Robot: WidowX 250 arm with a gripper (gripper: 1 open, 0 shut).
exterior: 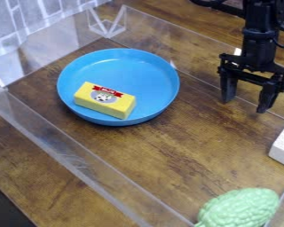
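My black gripper (245,92) hangs low over the wooden table on the right, its two fingers spread open with nothing seen between them. To its left, a blue plate (149,79) holds a yellow box (104,104) with a red label, lying on the plate's lower left part. A small white object is partly hidden behind the gripper.
A white block (283,144) sits at the right edge. A green cabbage-like toy (237,209) lies at the bottom right. Clear plastic walls border the work area. The middle of the table below the plate is bare.
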